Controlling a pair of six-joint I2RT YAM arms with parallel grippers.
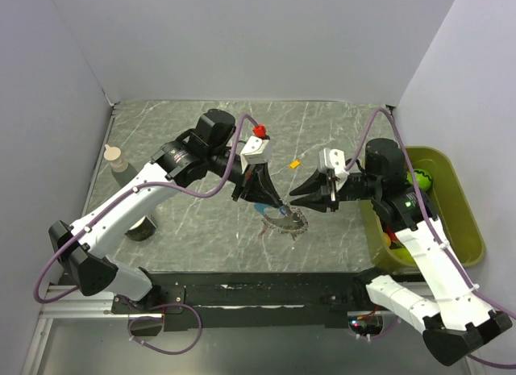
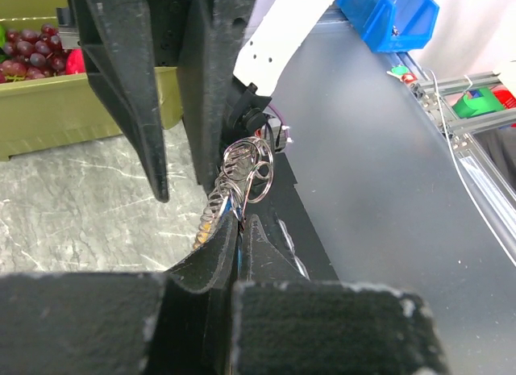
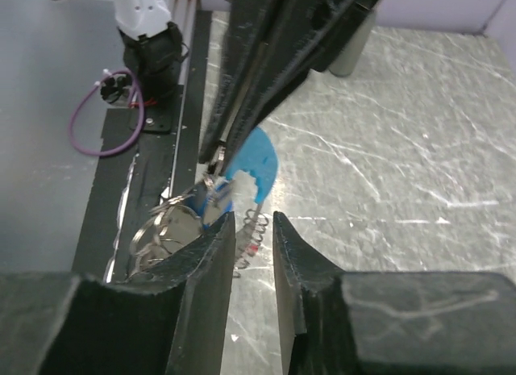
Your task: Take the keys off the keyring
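Note:
The keyring [image 1: 290, 222], a bundle of silver rings and coils with blue pieces, hangs from my left gripper [image 1: 276, 199], which is shut on it; its rings [image 2: 246, 169] rise above those fingertips in the left wrist view. Blue pieces [image 3: 254, 161] show behind the rings in the right wrist view. My right gripper [image 1: 300, 199] is just right of the keyring, its fingers parted [image 3: 254, 230], nothing clearly between them. The small parts on the ring are too tangled to tell apart.
An olive bin [image 1: 463, 238] with toy fruit stands at the right. A bottle [image 1: 117, 161] and a dark canister [image 1: 141, 230] are at the left. A small yellow piece [image 1: 295, 164] lies on the grey marble board [image 1: 177, 246].

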